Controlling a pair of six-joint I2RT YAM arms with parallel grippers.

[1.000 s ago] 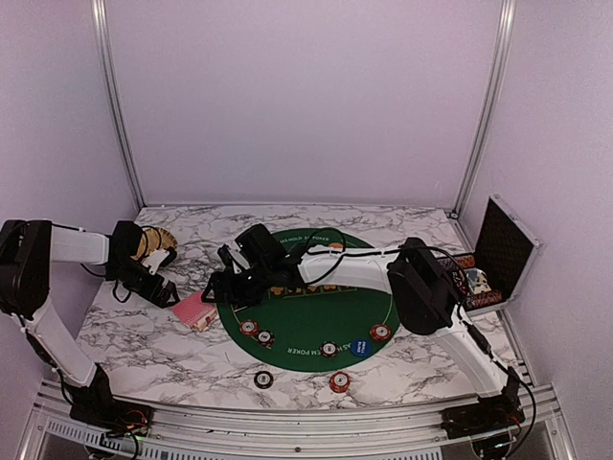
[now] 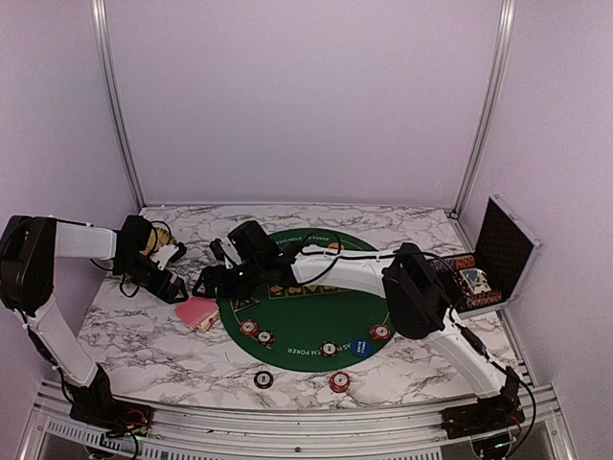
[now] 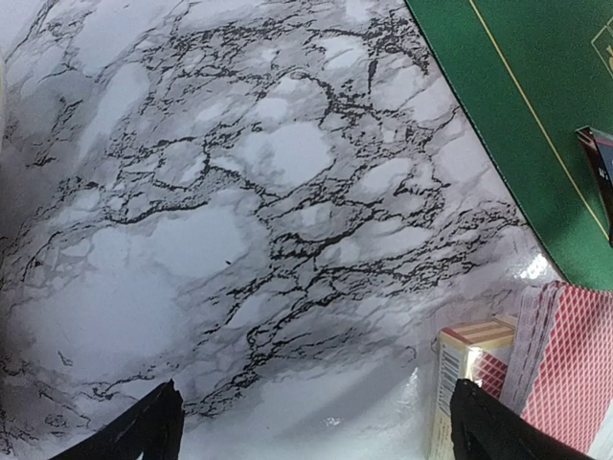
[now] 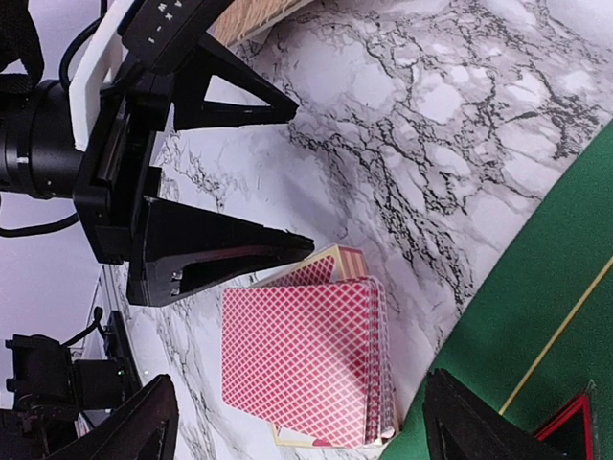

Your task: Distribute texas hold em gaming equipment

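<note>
A red-backed card deck point(image 2: 198, 311) rests on its box at the left edge of the green poker mat point(image 2: 316, 331). In the right wrist view the deck point(image 4: 302, 355) lies askew on the card box point(image 4: 335, 261). My left gripper point(image 2: 178, 290) stands open just left of the deck; its fingers point(image 4: 230, 251) reach to the box's edge in the right wrist view. My right gripper point(image 2: 208, 284) is open above the deck's right side, with nothing gripped. In the left wrist view the deck point(image 3: 575, 374) and box point(image 3: 469, 369) sit by the right finger.
Chip stacks lie on the mat's front part, beside a blue button point(image 2: 360, 347). A black chip point(image 2: 263, 379) and a red chip stack point(image 2: 339, 381) sit in front of it. An open case point(image 2: 484, 278) stands at the right. The front left of the table is clear.
My left gripper has moved right, closer to the deck. The right gripper has shifted slightly left, over the deck's side. The chips and case have not moved.
</note>
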